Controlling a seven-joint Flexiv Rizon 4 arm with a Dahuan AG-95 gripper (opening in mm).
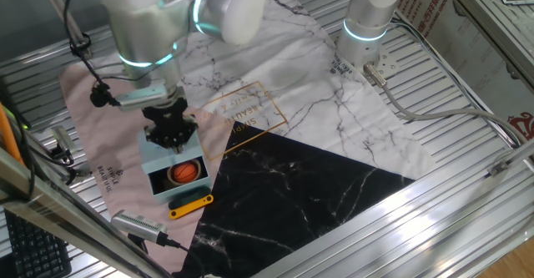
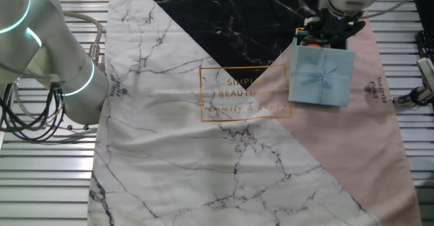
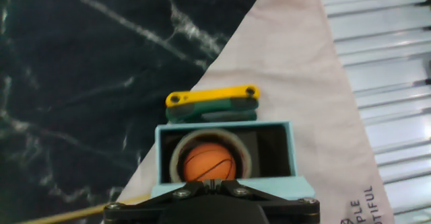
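A light-blue gift box point(image 2: 321, 77) with a ribbon bow on its top lies on the pink part of the cloth. Its open compartment point(image 3: 273, 150) is dark inside and holds a ring-shaped roll point(image 3: 176, 158). A small orange basketball point(image 3: 210, 162) sits within the ring. Against the box's outer long side lies a folding tool point(image 3: 212, 103), yellow and dark green. My gripper is over the box, beside the compartment's edge, its fingers together at the centre. Nothing shows between them. From the side, the gripper point(image 1: 176, 147) hides part of the box top.
The base of my own arm point(image 1: 365, 27) stands on the far side of the cloth. A grey camera-like device point(image 1: 139, 226) sits near the box in exterior view 1. The black marble part point(image 1: 292, 186) and white marble part point(image 2: 169, 151) of the cloth are clear.
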